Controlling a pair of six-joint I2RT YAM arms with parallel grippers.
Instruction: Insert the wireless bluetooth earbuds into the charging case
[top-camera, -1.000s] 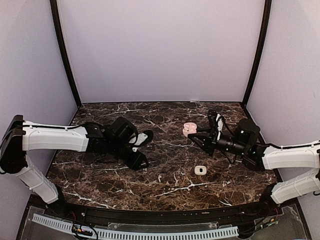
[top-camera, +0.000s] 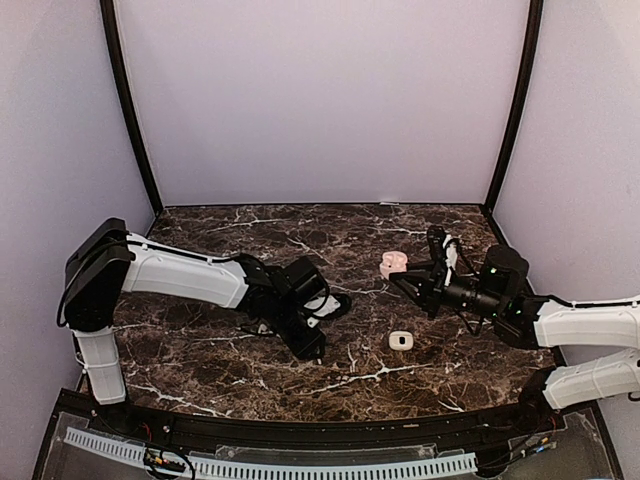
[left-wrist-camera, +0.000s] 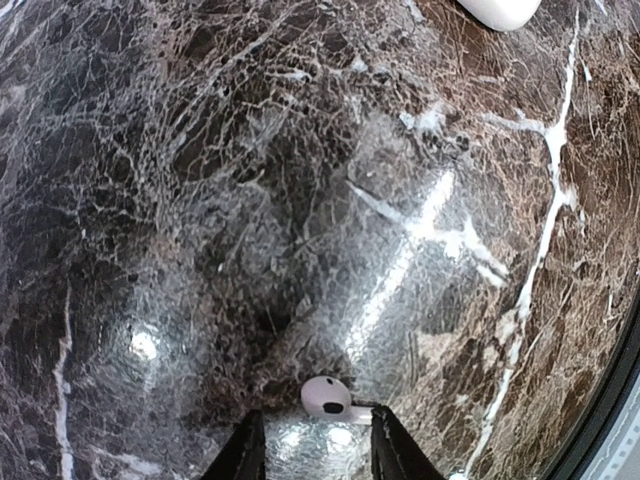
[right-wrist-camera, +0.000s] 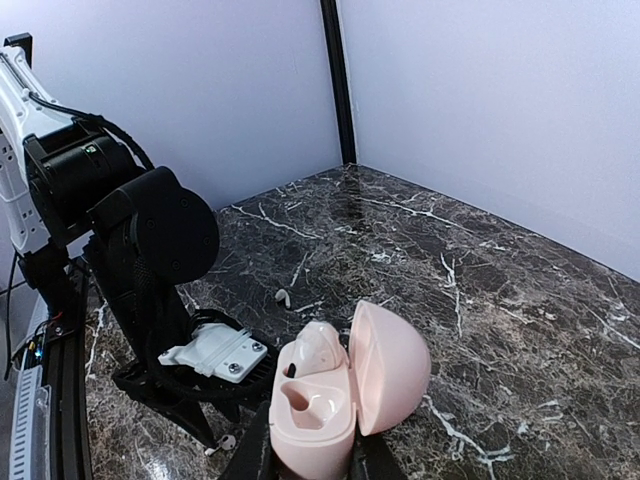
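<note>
A small white earbud (left-wrist-camera: 326, 396) lies on the marble table, just beyond and between the fingertips of my left gripper, which stands open over it; from above, that gripper (top-camera: 312, 350) is low over the table. My right gripper is shut on the pale pink charging case (right-wrist-camera: 310, 420), holding it raised with its lid (right-wrist-camera: 390, 365) open. In the right wrist view one compartment of the case appears empty, while the other has a pale shape in it.
A white square object with a dark centre (top-camera: 401, 336) lies on the table (top-camera: 250, 380) right of centre. Another small white piece (right-wrist-camera: 282, 297) shows in the right wrist view. The back of the table is clear; walls bound the sides.
My left gripper has moved right and toward the table's front, over the earbud. The right gripper, with the case, has shifted slightly right.
</note>
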